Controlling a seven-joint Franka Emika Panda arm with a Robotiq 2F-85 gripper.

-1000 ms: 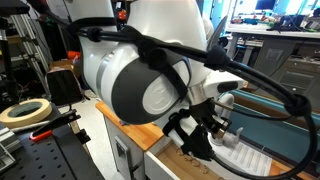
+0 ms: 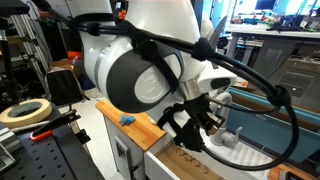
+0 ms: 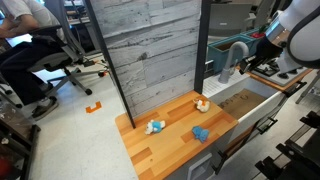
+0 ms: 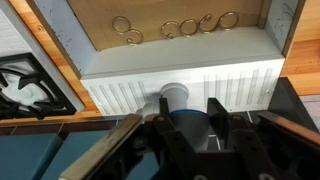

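Note:
In the wrist view my gripper reaches up from the bottom edge, its dark fingers on either side of a round blue-purple thing (image 4: 188, 124). Whether they touch or hold it is unclear. A white cylindrical piece (image 4: 174, 94) shows just beyond, over a white slatted strip (image 4: 110, 93). Past that lies the open drawer (image 4: 105, 65), with several brown ring-shaped pieces (image 4: 165, 30) inside. Exterior view 1 shows my arm bent down over this drawer area; its black gripper blends with the wrist parts.
A blue toy-like object (image 3: 200, 133), a white-and-blue one (image 3: 155, 127) and a white-and-orange one (image 3: 202, 105) rest on the wooden counter (image 3: 165, 153). A curved white spout-like thing (image 3: 239, 47) stands near the gripper. The open drawer front juts out below the counter.
My arm and gripper have shifted left in exterior view 1 over the last second. The blue object on the counter shows more clearly now.

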